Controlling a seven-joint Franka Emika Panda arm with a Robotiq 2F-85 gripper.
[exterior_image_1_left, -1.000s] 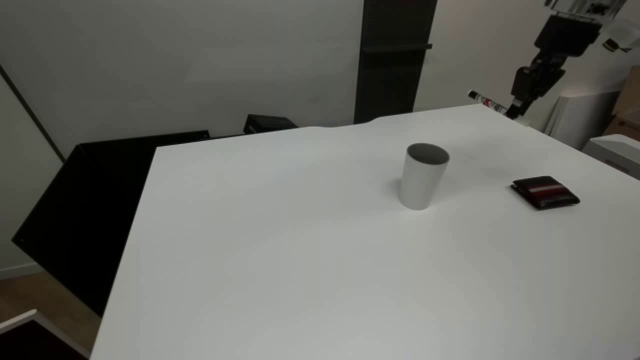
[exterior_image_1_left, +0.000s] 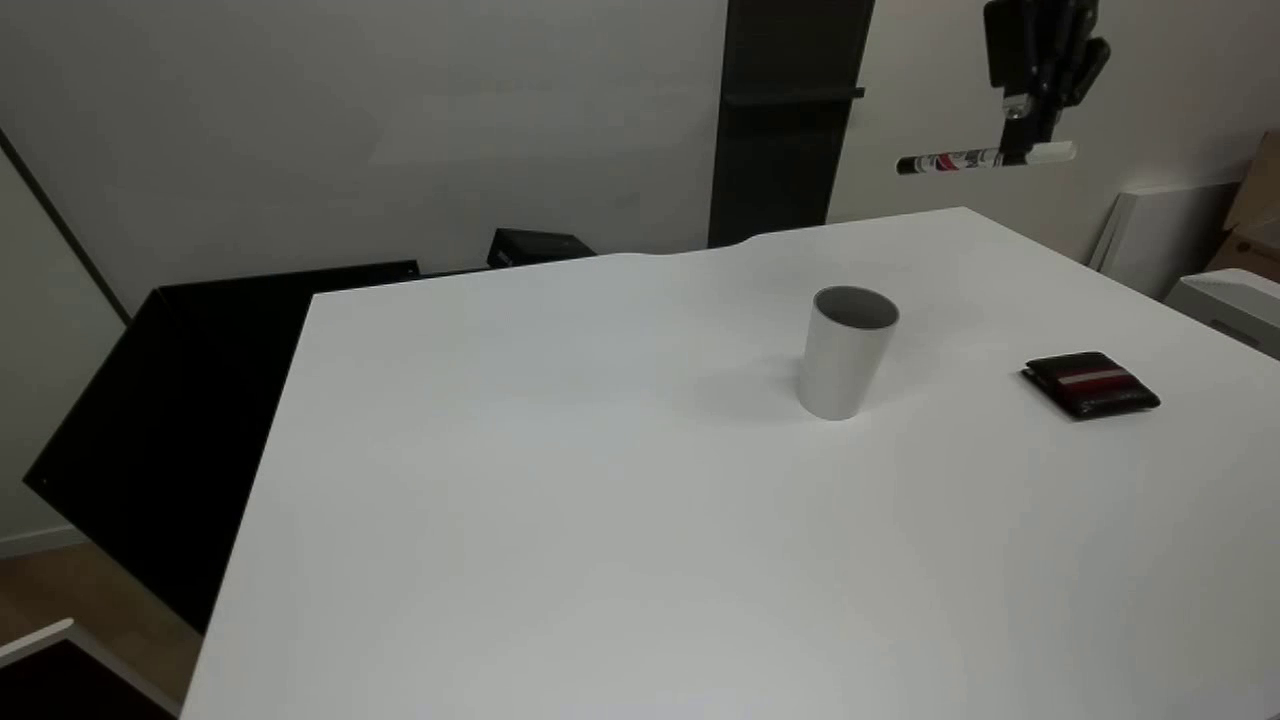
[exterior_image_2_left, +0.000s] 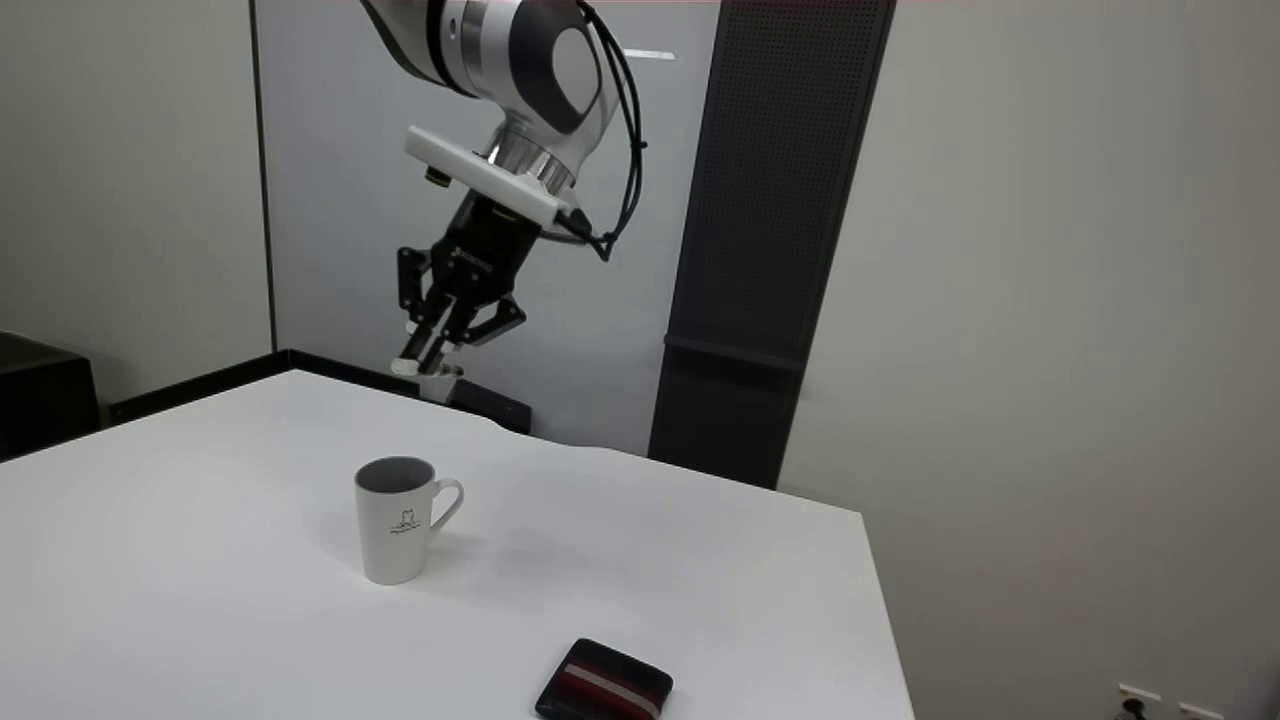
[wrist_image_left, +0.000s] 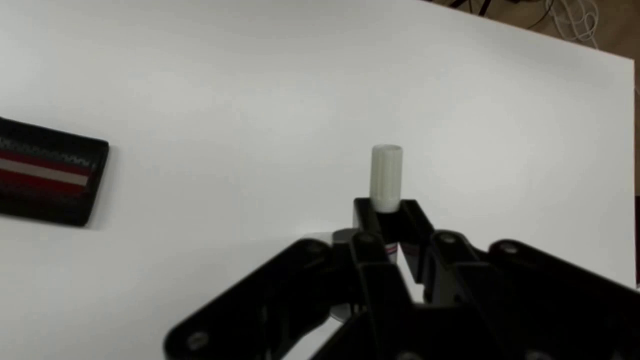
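High above the table hangs a marker (exterior_image_1_left: 969, 161) with a dark tip, a printed barrel and a white end, lying nearly level in exterior view 1. My gripper (exterior_image_1_left: 1028, 152) is shut on it near the white end. From the wrist, the marker's white end (wrist_image_left: 385, 180) sticks out past the fingertips, and part of its barrel is hidden by the black fingers (wrist_image_left: 418, 218). A white mug (exterior_image_1_left: 842, 360) stands upright on the table, lower than the gripper and apart from it. Its handle and small print show on the mug (exterior_image_2_left: 396, 534) in exterior view 2.
A dark wallet (exterior_image_1_left: 1094, 385) with a red and pale stripe lies flat on the white table (exterior_image_1_left: 540, 516), some way from the mug. Much of the tabletop is bare. A dark panel (exterior_image_2_left: 768, 240) stands behind the table.
My gripper has risen and shifted slightly left in exterior view 1, carrying the marker. The marker has turned from slanted to nearly level. Mug and wallet have stayed put.
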